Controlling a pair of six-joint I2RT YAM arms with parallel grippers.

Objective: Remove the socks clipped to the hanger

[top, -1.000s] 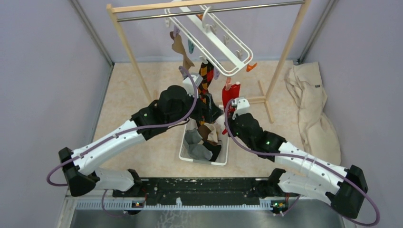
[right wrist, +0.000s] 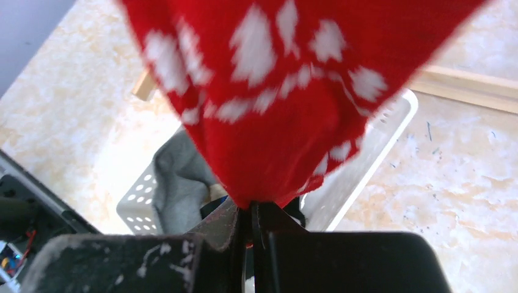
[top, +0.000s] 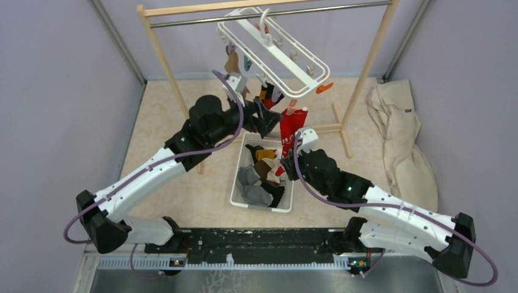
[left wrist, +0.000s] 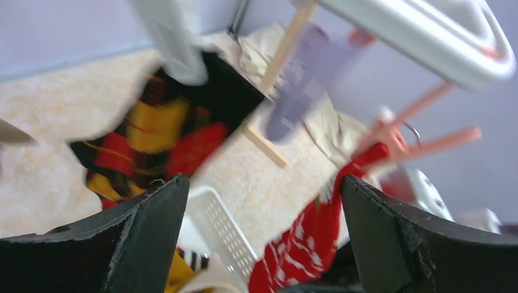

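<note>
The white hanger [top: 287, 61] hangs from the metal rail with socks clipped to it. A red-and-white sock [top: 292, 131] still hangs from a pink clip [left wrist: 394, 137] and stretches down to my right gripper, which is shut on its lower end. My left gripper [top: 273, 119] stands open just under the hanger. In the left wrist view the sock's upper part shows beside the right-hand finger [left wrist: 379, 238] of that gripper. A black, red and yellow patterned sock [left wrist: 156, 131] hangs to the left of it, and a brown sock [top: 232, 63] farther back.
Below, a white basket [top: 235, 189] holds several socks, among them grey ones [top: 250, 183]. The wooden rack post [top: 369, 61] stands at the right. A beige cloth [top: 397, 140] lies on the floor at far right.
My left gripper has risen from over the basket towards the hanger. The hanger has swayed left and back right. The right gripper shifted left, keeping the red sock.
</note>
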